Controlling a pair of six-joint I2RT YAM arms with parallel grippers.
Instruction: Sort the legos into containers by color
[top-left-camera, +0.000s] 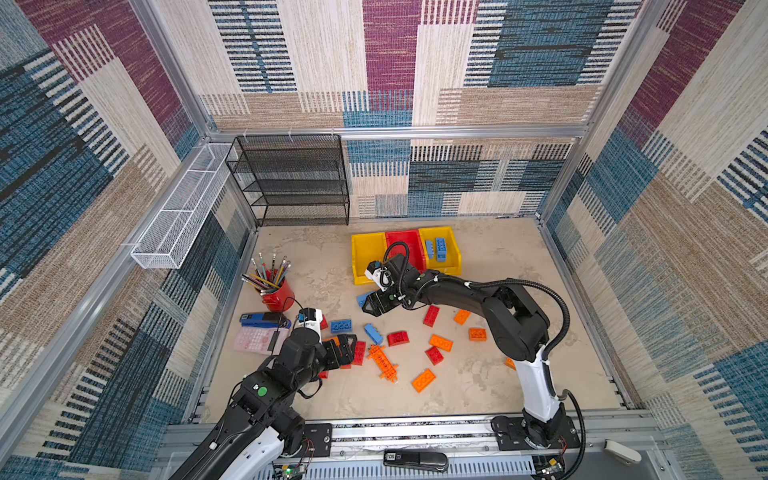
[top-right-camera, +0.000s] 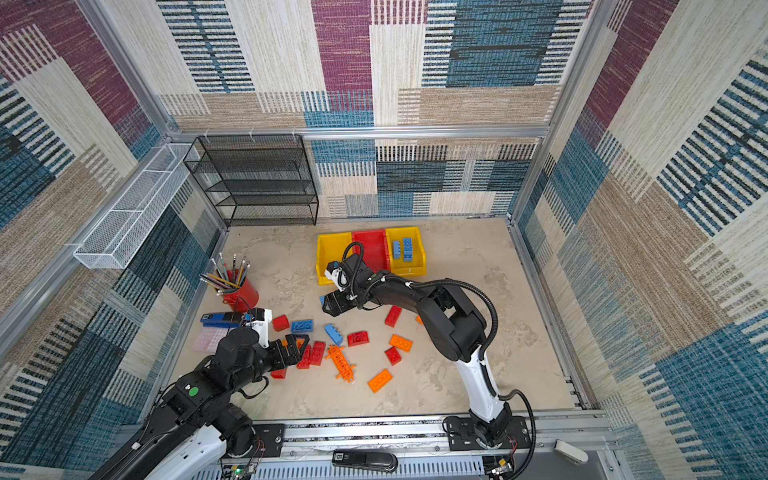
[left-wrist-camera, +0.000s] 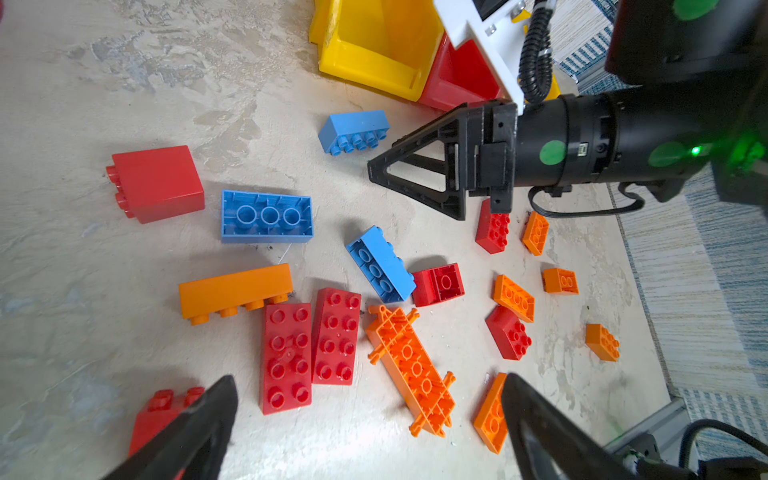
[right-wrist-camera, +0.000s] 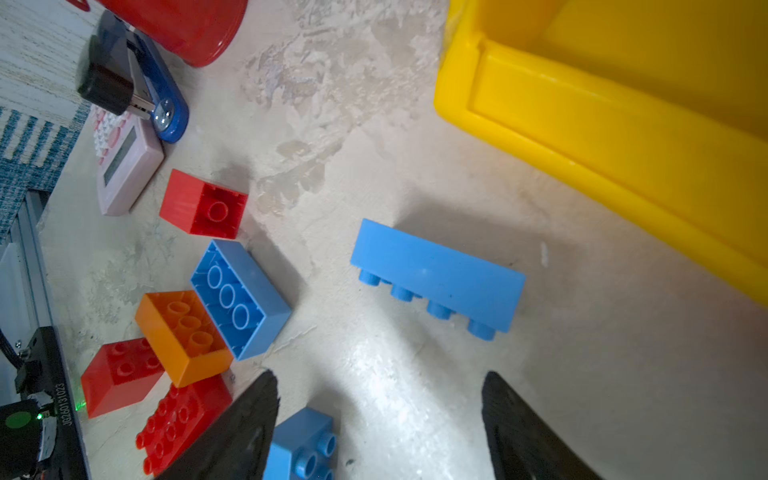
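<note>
My right gripper is open above the table, its fingers apart and empty. A blue brick (right-wrist-camera: 440, 276) lies on its side beyond those fingertips, close to the yellow bin (right-wrist-camera: 608, 136). In the left wrist view that brick sits just left of the right gripper's tips. Over the near-left bricks hovers my left gripper, also open with nothing held. Below it are red bricks (left-wrist-camera: 285, 356), an orange brick (left-wrist-camera: 236, 292), an upturned blue brick (left-wrist-camera: 266, 217), a tilted blue brick (left-wrist-camera: 381, 264) and an orange piece with side pegs (left-wrist-camera: 412, 372). Two blue bricks (top-left-camera: 441, 249) rest in the right yellow bin.
A red bin (top-left-camera: 412, 240) stands between the two yellow ones. More red and orange bricks (top-left-camera: 441, 343) lie scattered right of centre. At the left are a red pencil cup (top-left-camera: 278, 298), a blue stapler (top-left-camera: 265, 319) and a pink calculator (top-left-camera: 257, 339). Bare table lies at far right.
</note>
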